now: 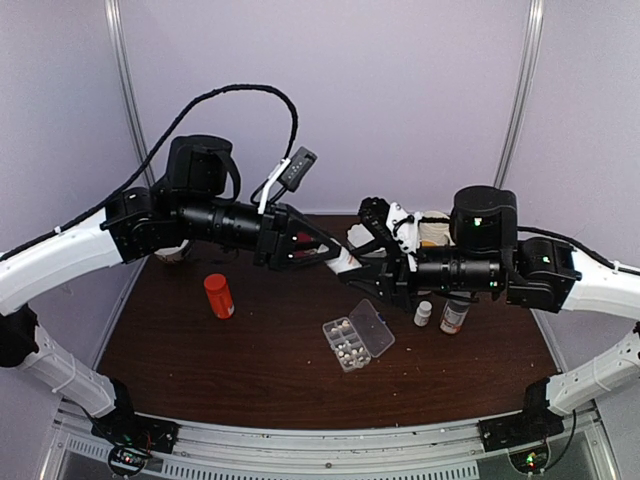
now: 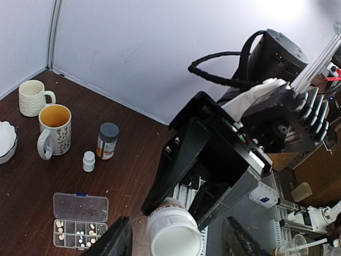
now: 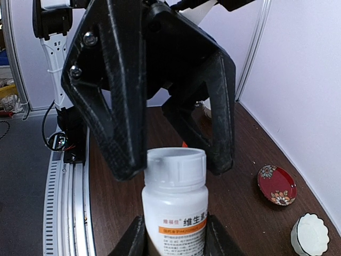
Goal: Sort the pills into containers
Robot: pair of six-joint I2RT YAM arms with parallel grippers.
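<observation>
A white pill bottle (image 3: 176,208) with an orange-striped label is gripped near its lower part by my right gripper, which is shut on it. Its ribbed white cap (image 2: 176,242) faces my left gripper, whose fingers stand open on either side of it. A gap shows on both sides of the cap in the left wrist view. Below the arms on the table, the clear pill organizer (image 1: 346,350) lies with its lid (image 1: 372,328) open and several pills in its compartments.
An orange-red bottle (image 1: 219,297) stands at left. At right are a small white bottle (image 2: 89,161) and a dark-lidded jar (image 2: 107,141). Two mugs, one patterned (image 2: 55,129) and one cream (image 2: 35,98), a white dish (image 3: 310,234) and a red plate (image 3: 277,185) sit farther back. The front table is clear.
</observation>
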